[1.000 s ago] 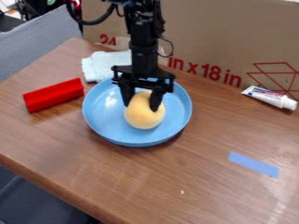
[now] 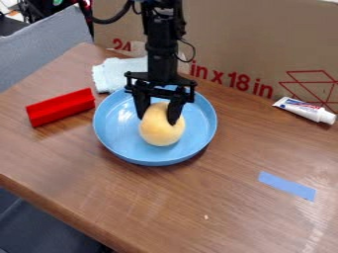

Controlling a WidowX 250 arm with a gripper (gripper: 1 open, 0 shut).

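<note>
My black gripper (image 2: 160, 107) reaches down from the top of the view over a light blue plate (image 2: 122, 138). It is shut on a pale yellow round object (image 2: 161, 129), which rests on or just above the middle of the plate; I cannot tell whether it touches the plate. The fingers hide the upper part of the object.
A red box (image 2: 59, 107) lies left of the plate. A white cloth (image 2: 110, 73) is behind it. A toothpaste tube (image 2: 303, 110) lies at the back right, before a cardboard backdrop (image 2: 251, 40). Blue tape (image 2: 287, 185) marks the open wood at front right.
My gripper and the yellow object have barely moved over the last second, with at most a very slight shift.
</note>
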